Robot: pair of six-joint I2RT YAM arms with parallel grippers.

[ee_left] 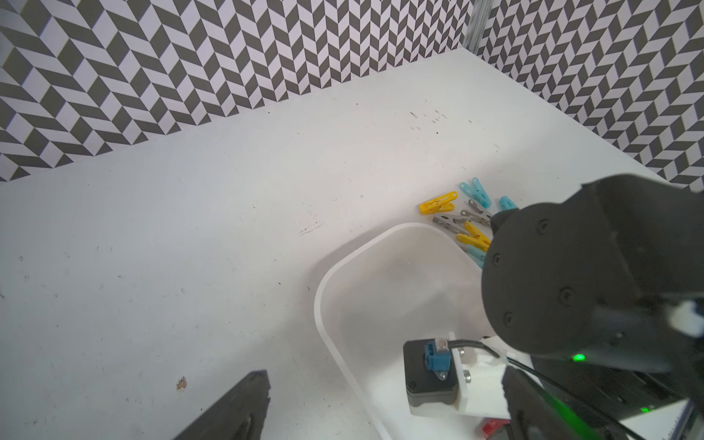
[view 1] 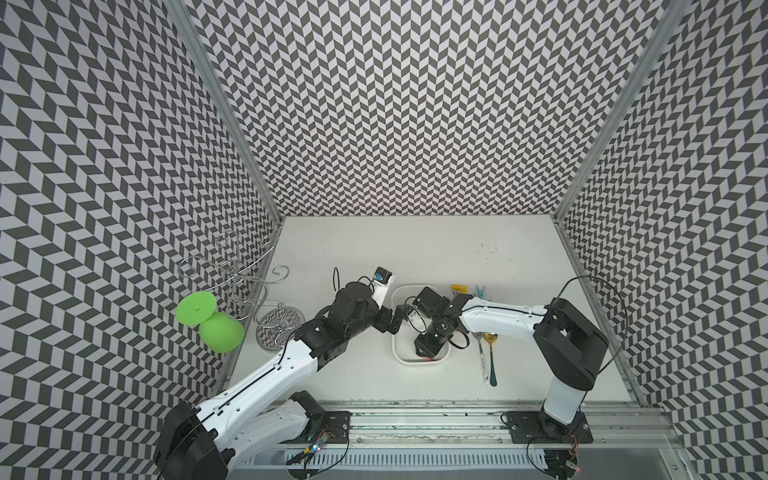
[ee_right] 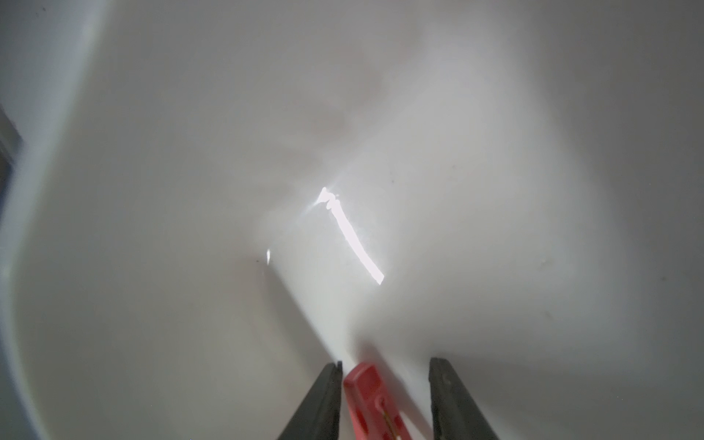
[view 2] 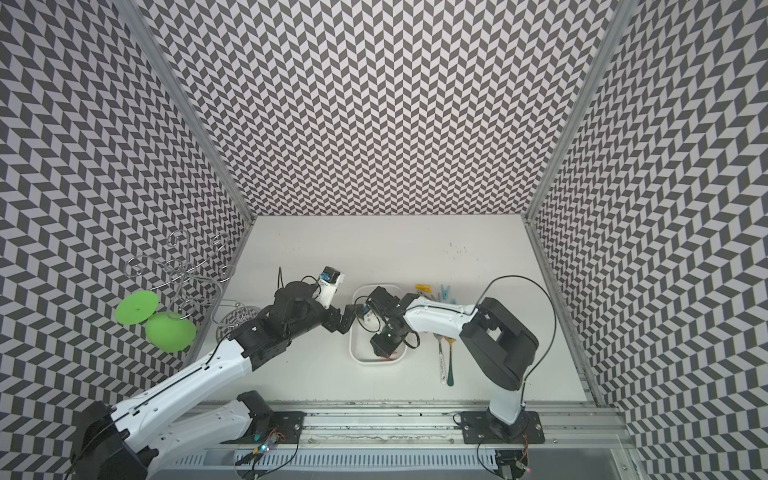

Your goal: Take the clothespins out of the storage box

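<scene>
A red clothespin (ee_right: 366,388) lies on the floor of the white storage box (view 2: 358,358), by a wall, in the right wrist view. My right gripper is down in the box with its part-open fingers on either side of the clothespin's end; whether they touch it is unclear. My left gripper hangs at the box's left side, its fingers apart with nothing seen between them. Yellow, blue and grey clothespins (ee_left: 437,204) lie outside the box at its back right, partly behind the right arm.
Two spoon-like utensils (view 1: 493,368) lie right of the box. At the far left stand a wire rack with a round shiny base, and (view 1: 236,272) green items (view 1: 221,332). The back of the table is mostly clear.
</scene>
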